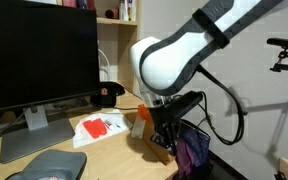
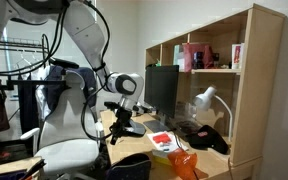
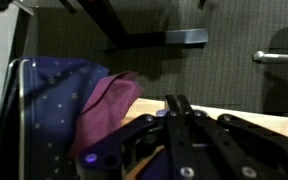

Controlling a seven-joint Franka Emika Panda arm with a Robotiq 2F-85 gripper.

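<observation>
My gripper appears at the bottom of the wrist view, its black fingertips close together at the desk's edge. It looks shut; what lies between its fingers is too small and dark to tell. In exterior view 1 the gripper is low at the right end of the wooden desk, partly lost among dark parts and cables. A maroon cloth [image 3: 106,112] and a dark blue cloth [image 3: 62,88] lie left of the fingers in the wrist view. A purple cloth [image 1: 191,150] hangs just right of the desk edge.
A large monitor [image 1: 42,55] and a grey tray [image 1: 54,164] take up the desk's left side. Red items [image 1: 97,128] lie on white paper near the back. An office chair [image 2: 69,145] stands close by, and a shelf [image 2: 246,85] rises behind.
</observation>
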